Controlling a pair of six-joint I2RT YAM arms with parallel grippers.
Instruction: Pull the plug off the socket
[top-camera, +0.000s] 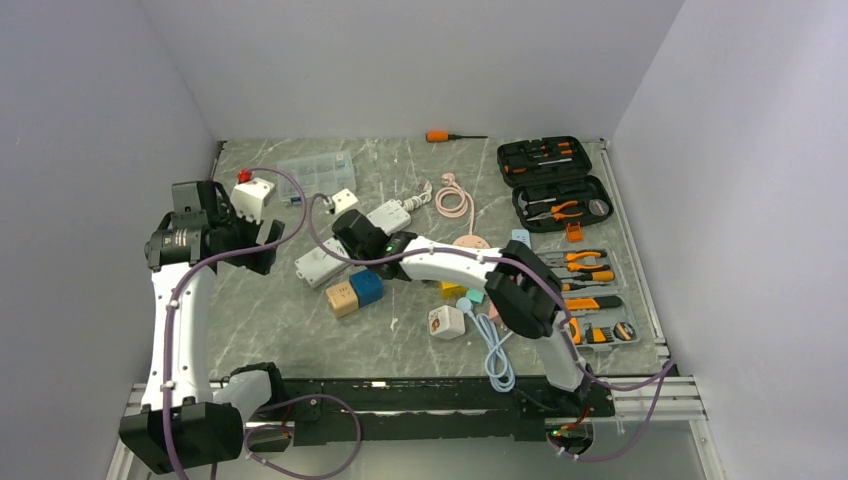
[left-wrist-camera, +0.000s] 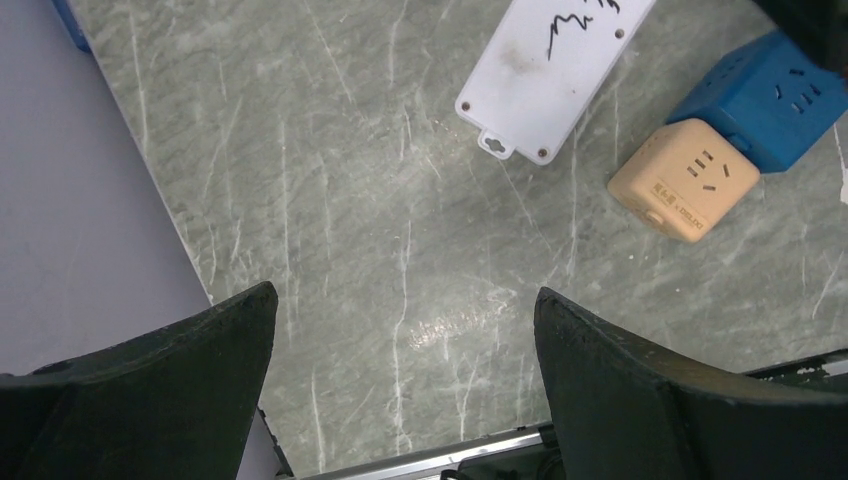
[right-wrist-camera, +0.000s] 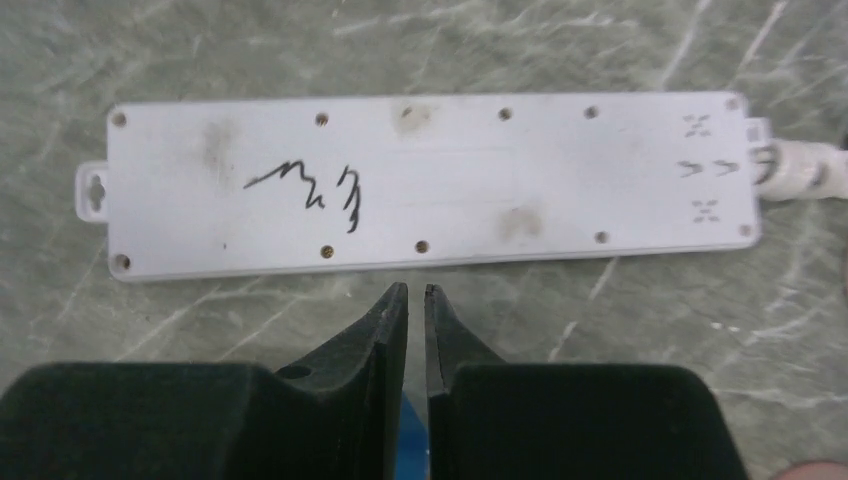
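Note:
A long white power strip (right-wrist-camera: 480, 180) lies screw-side up, its near edge just beyond the fingertips of my right gripper. Those fingers are shut to a narrow gap, and I see nothing held at the tips. A bit of a blue cube socket (right-wrist-camera: 411, 440) shows low between them. In the left wrist view the tan cube socket (left-wrist-camera: 685, 180) and the blue cube socket (left-wrist-camera: 765, 100) sit side by side. My left gripper stands wide open over bare table. No plug seated in a socket can be made out.
A pink coiled cord (top-camera: 453, 203) and a light-blue cord (top-camera: 497, 365) lie on the table. Tool cases (top-camera: 560, 205) take up the right side; a clear divided box (top-camera: 318, 175) is at the back left. The front left part of the table is free.

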